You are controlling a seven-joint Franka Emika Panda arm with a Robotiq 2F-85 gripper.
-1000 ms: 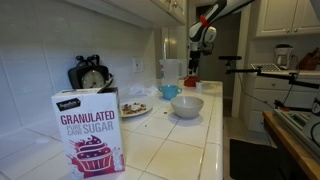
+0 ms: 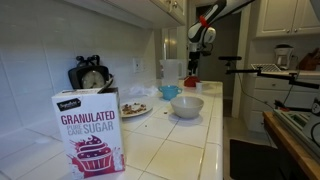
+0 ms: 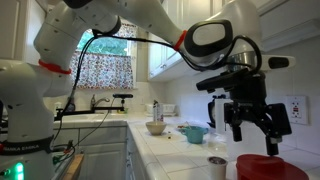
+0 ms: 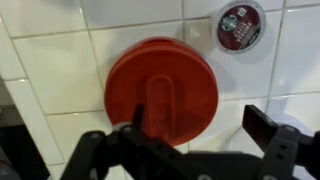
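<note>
My gripper hangs above a red lidded pot on the white tiled counter, its two fingers spread apart and pointing down. A gap shows between the fingers and the pot in exterior view 2. Seen from the wrist, the gripper is open, with the pot's round red lid beyond its fingers. A raised bar handle crosses the lid, nearer the left finger. Far back in exterior view 1, the gripper is too small for detail.
A cup stands close beside the pot; from above, a dark-red round label shows on it. Farther along stand a teal pot and a bowl. A sugar box occupies the other end. Behind the pot rises the wall.
</note>
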